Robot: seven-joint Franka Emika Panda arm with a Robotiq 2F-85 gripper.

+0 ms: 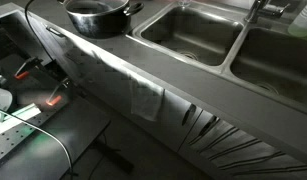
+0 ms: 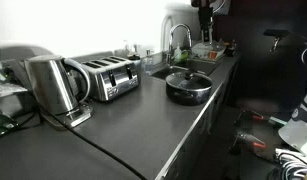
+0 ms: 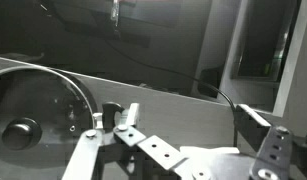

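Observation:
In the wrist view, my gripper stands open, its fingers spread apart with no object visible between them. The black pot with its dark lid and round knob lies to the left of the fingers, partly cut off by the frame. In the first exterior view the same pot rests on the counter by the sink, and the second shows the lidded pot from the side. A white towel hangs on the cabinet front below the counter.
A double sink is set into the counter. A kettle and a toaster stand along the wall. The grey counter is largely clear in front of the toaster, apart from a black cable. A thin dark cable crosses the wrist view.

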